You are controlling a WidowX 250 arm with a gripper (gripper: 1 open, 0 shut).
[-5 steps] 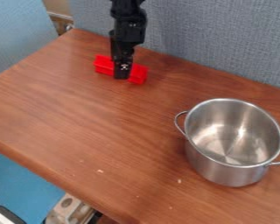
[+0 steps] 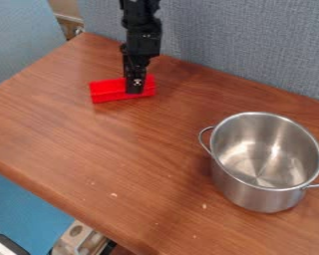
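My black gripper (image 2: 136, 82) reaches down from the top of the view, shut on a red bar-shaped block (image 2: 109, 92) toward the back left of the wooden table (image 2: 109, 169). The block lies roughly crosswise, on or very close to the tabletop. A steel pot (image 2: 262, 164) with two side handles stands upright at the right, apart from the block.
Blue-grey padded panels (image 2: 242, 50) border the table at the back and left. The front left of the table is bare. A pale metal fitting (image 2: 77, 239) shows beyond the near-left edge.
The gripper and red block have moved a little left and toward the front, and the block has turned, its right end now higher in the view. The pot is unchanged.
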